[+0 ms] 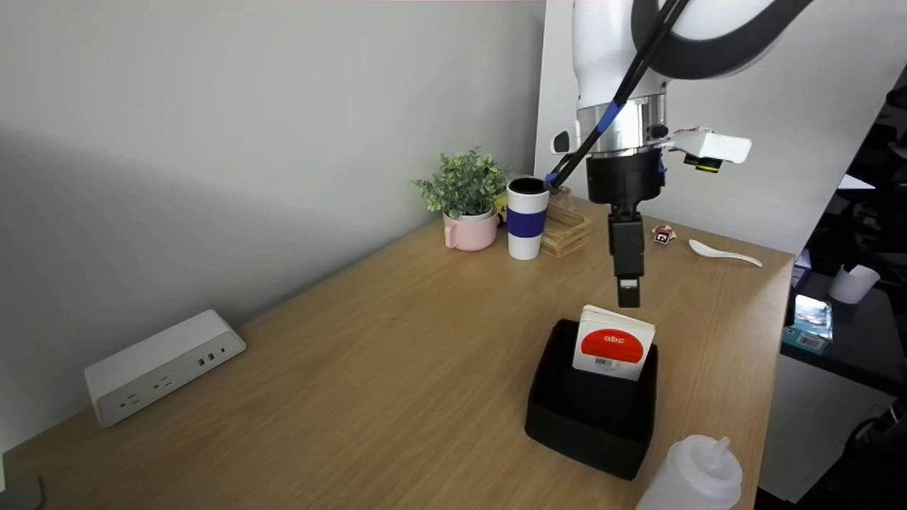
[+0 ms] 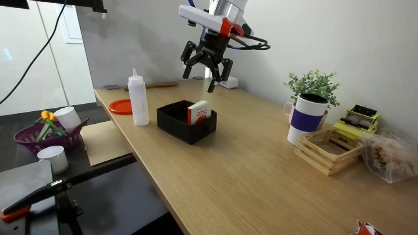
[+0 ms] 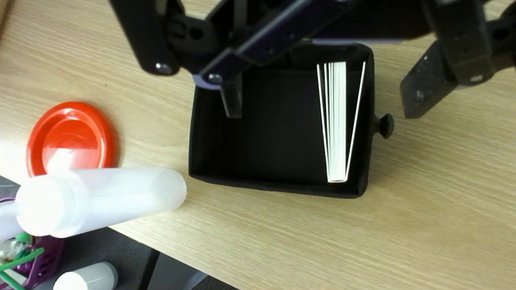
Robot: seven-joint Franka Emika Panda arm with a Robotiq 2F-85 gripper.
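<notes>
A small board book with a red "abc" cover (image 1: 609, 346) stands upright inside a black bin (image 1: 587, 442), against one end wall. From above, in the wrist view, the book's white page edges (image 3: 337, 121) show, its covers slightly spread, and the rest of the bin (image 3: 275, 130) is empty. My gripper (image 2: 198, 83) hangs over the bin with its fingers wide apart and nothing between them. In the wrist view one finger (image 3: 232, 99) appears over the bin's interior and the other finger (image 3: 423, 89) beyond the book-side wall.
A clear squeeze bottle (image 2: 139, 101) and a red plate (image 2: 120, 106) stand beside the bin near the table edge. Farther off are a white cup with a purple band (image 1: 527, 219), a potted plant (image 1: 465, 185) and a wooden crate (image 2: 329, 152). The middle of the table is bare.
</notes>
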